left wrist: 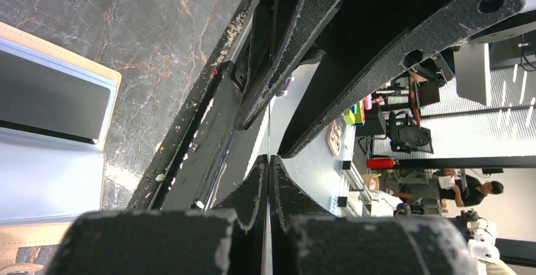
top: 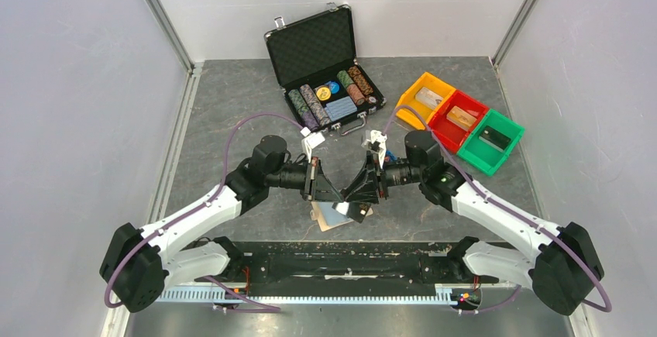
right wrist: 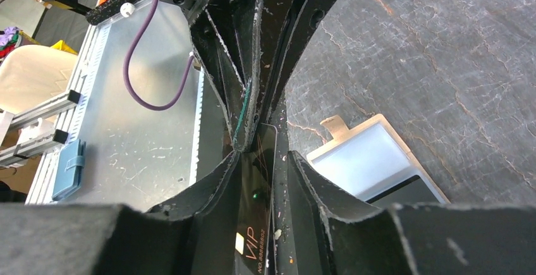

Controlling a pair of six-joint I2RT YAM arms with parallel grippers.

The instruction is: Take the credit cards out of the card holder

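Over the mat hangs a thin black card (top: 356,212) marked VIP, standing on edge in the left wrist view, its face showing in the right wrist view. My left gripper is shut on it. My right gripper is part open, its fingers spread on both sides of the card; a gap shows between the card and the right-hand finger (right wrist: 308,193). Below lies the open card holder (left wrist: 107,71), tan-edged with a pale blue lining and a dark grey panel on one half. In the top view the grippers and card cover part of the holder (top: 324,221).
An open case (top: 311,46) of poker chips stands at the back. Yellow (top: 411,102), red (top: 443,137) and green (top: 484,168) bins sit at the right, each with something inside. Much of the grey mat (top: 225,112) is bare.
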